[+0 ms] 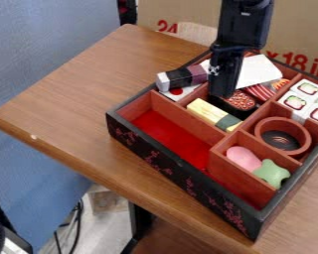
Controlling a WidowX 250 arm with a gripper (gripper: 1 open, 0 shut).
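Observation:
My black gripper (pixel 218 83) hangs over the back part of a compartmented black box (pixel 199 185) with red interior. Just left of its fingers lies a small white-ended dark block (pixel 177 79), tilted on the box's back wall; whether the fingers touch it is unclear, as is their opening. The box holds a yellow block (pixel 206 110), striped red pieces (pixel 262 91), white tiles (pixel 305 101), a reddish-brown round cup (pixel 280 137), a pink piece (pixel 242 157) and a green piece (pixel 272 174). A white card (pixel 258 69) lies behind the gripper. The front-left compartment is empty.
The wooden table (pixel 82 99) is clear left of the box, with its edge beside a blue surface (pixel 29 50). A cardboard box (pixel 294 30) stands behind.

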